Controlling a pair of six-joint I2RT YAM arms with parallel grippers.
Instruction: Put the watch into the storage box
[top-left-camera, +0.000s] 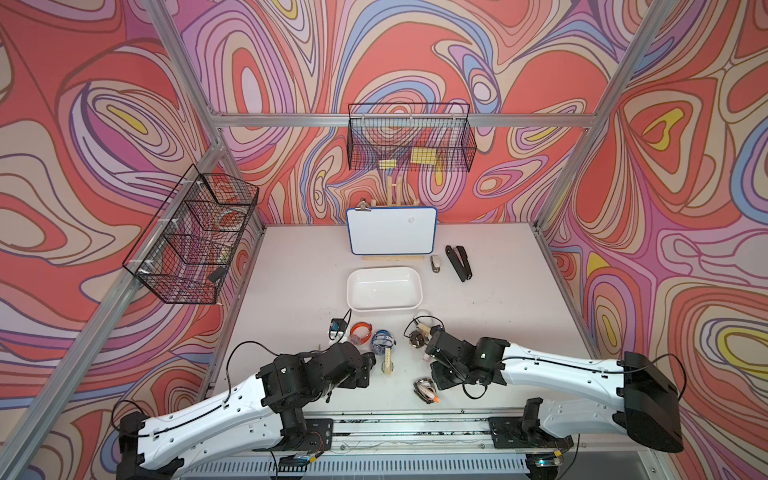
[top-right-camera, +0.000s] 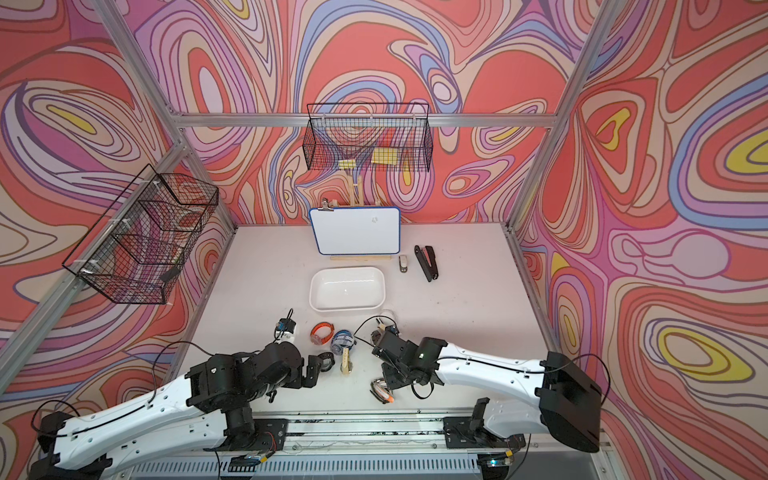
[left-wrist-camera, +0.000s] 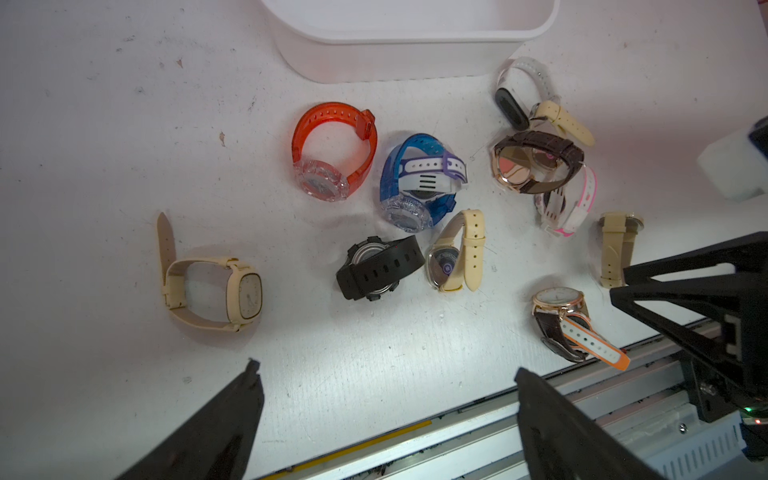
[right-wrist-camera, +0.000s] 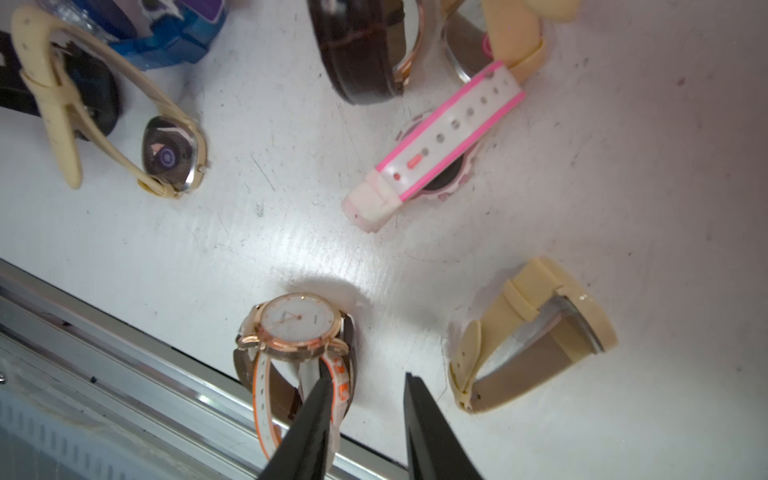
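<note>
The white storage box (top-left-camera: 384, 289) stands empty mid-table. Several watches lie in front of it: an orange-red one (left-wrist-camera: 371, 160), a blue one (left-wrist-camera: 389, 177), a black one (left-wrist-camera: 384, 269), a cream one (left-wrist-camera: 243, 296) at left and a cream-strapped one (left-wrist-camera: 473, 248). To the right are a brown-strapped watch (left-wrist-camera: 552, 144), a pink-and-white one (right-wrist-camera: 456, 132), a beige one (right-wrist-camera: 532, 288) and a rose-gold one (right-wrist-camera: 297, 318) tangled with an orange-white strap. My left gripper is open wide, empty. My right gripper has its fingertips slightly apart, nothing visible between, beside the rose-gold watch.
Behind the box are a whiteboard (top-left-camera: 392, 230), a small pale object (top-left-camera: 435, 263) and a black stapler (top-left-camera: 459, 264). Wire baskets (top-left-camera: 412, 144) hang at the back and left (top-left-camera: 192, 240). A metal rail (left-wrist-camera: 496, 404) borders the front. Table right of the box is clear.
</note>
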